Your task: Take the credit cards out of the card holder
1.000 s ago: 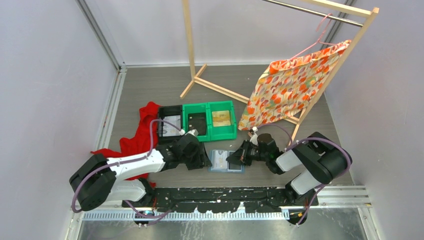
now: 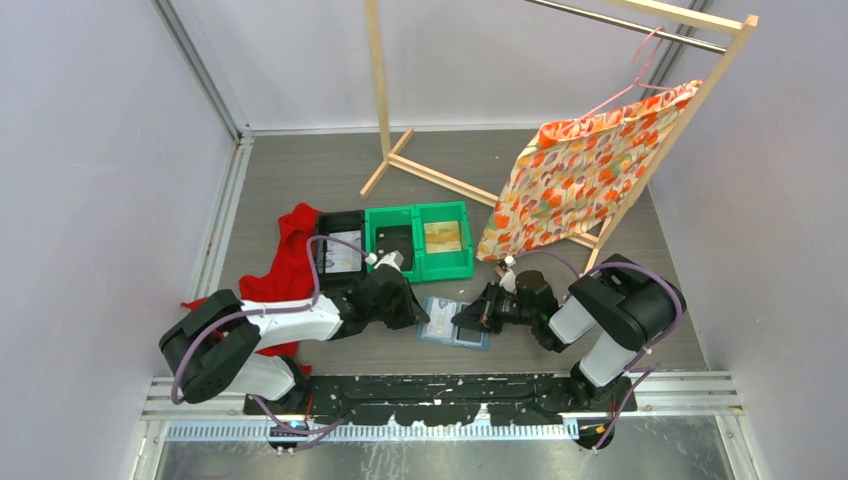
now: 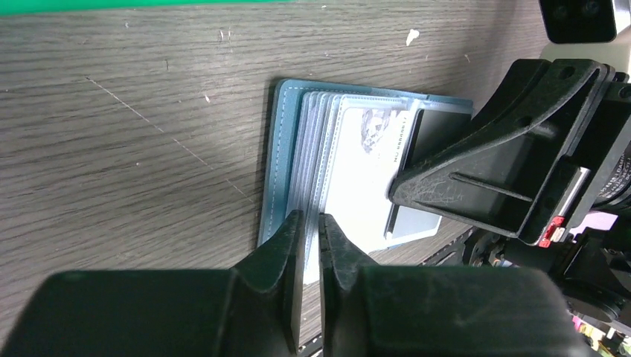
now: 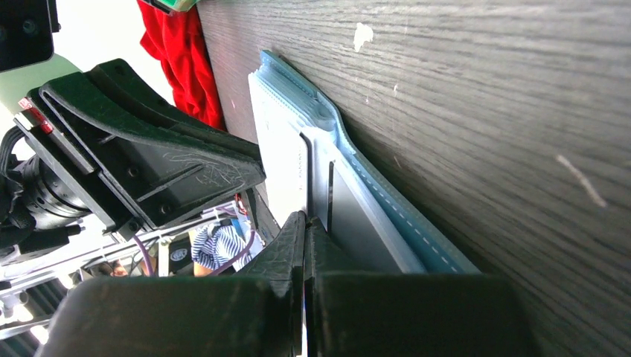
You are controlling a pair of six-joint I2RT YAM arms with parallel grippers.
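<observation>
The light-blue card holder (image 2: 453, 341) lies open on the table between my two grippers. In the left wrist view its clear sleeves (image 3: 316, 149) fan at the left side, with a white card (image 3: 364, 167) in the top pocket and a dark card (image 3: 439, 132) to its right. My left gripper is slightly open at the sleeves' left edge, a narrow gap between its fingertips; whether a sleeve lies in that gap I cannot tell. My right gripper is shut, its tips low over the holder's pocket, nothing clearly showing between them.
Behind the holder stand a black bin (image 2: 320, 250) and green bins (image 2: 420, 265); a whitish card (image 2: 343, 252), a black card (image 2: 394, 240) and a gold card (image 2: 443, 237) lie in them. Red cloth (image 2: 268, 287) is at left. A patterned cloth (image 2: 570, 175) hangs on a wooden rack (image 2: 440, 180).
My left gripper has moved right, reaching the holder's left edge. My right gripper stays over the holder, with only a small shift of its upper arm.
</observation>
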